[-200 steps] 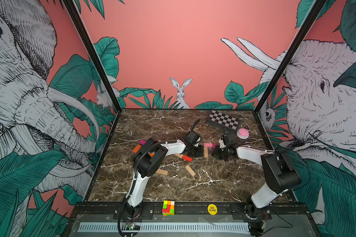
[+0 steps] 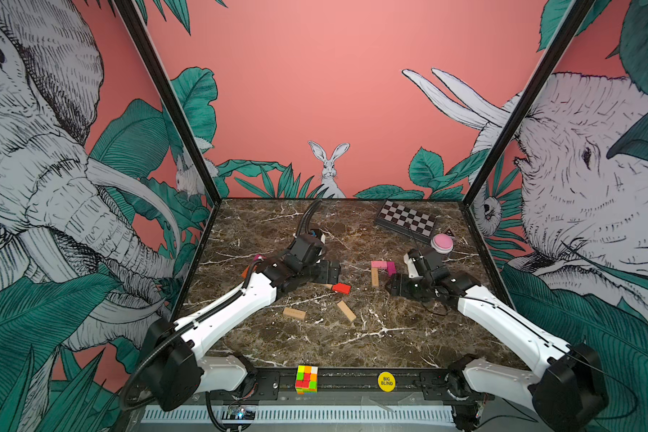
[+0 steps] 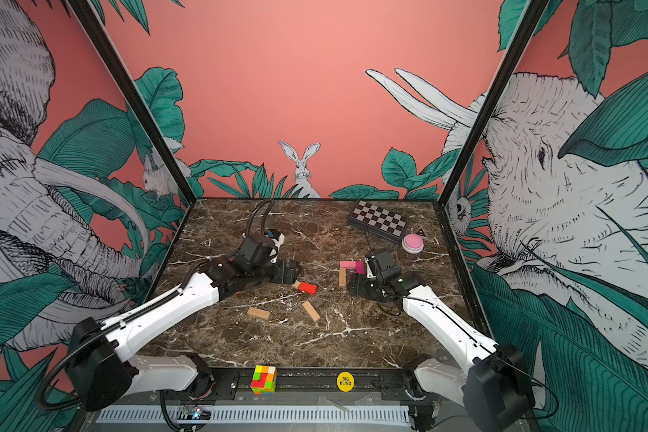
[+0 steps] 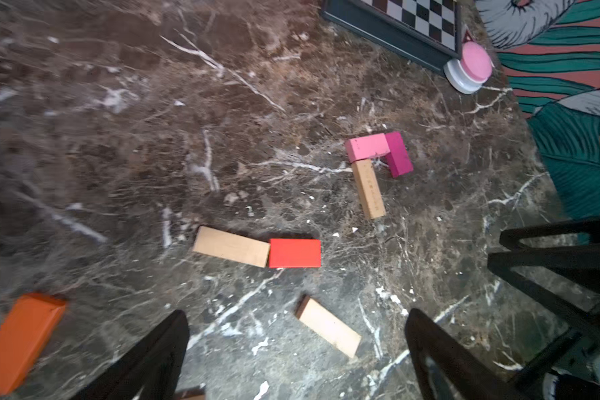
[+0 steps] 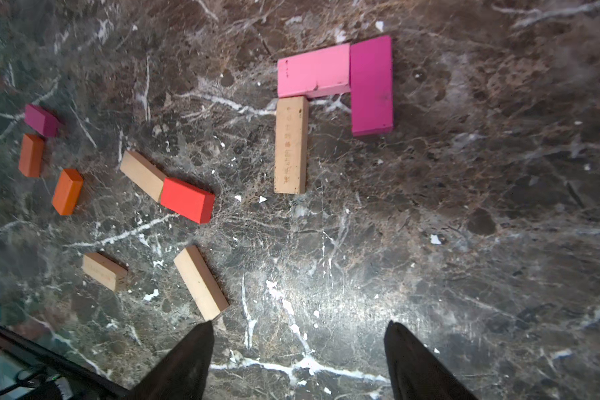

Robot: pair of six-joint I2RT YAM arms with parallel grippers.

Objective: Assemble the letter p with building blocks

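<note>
A light pink block (image 5: 313, 70), a magenta block (image 5: 371, 85) and a natural wood block (image 5: 291, 145) lie together: the pink one across the top, the magenta one down its right end, the wood one down from its left end. My right gripper hovers over bare table on the near side of them, fingers apart and empty. Farther left, a red block (image 4: 295, 253) touches a second wood block (image 4: 232, 246). My left gripper is open above the table with nothing held; a loose wood block (image 4: 328, 326) lies on the table below it.
Toward the left are another wood block (image 5: 104, 270), two orange blocks (image 5: 67, 191) and a magenta one (image 5: 42, 120). A checkered box (image 2: 406, 219) and a pink-topped round button (image 2: 442, 242) occupy the back right. Bare table surrounds the pink group's right side.
My left arm has drawn back to the left, away from the pink group. The right arm has also pulled back toward its base, its gripper staying just right of the group. The grouped blocks look unmoved.
</note>
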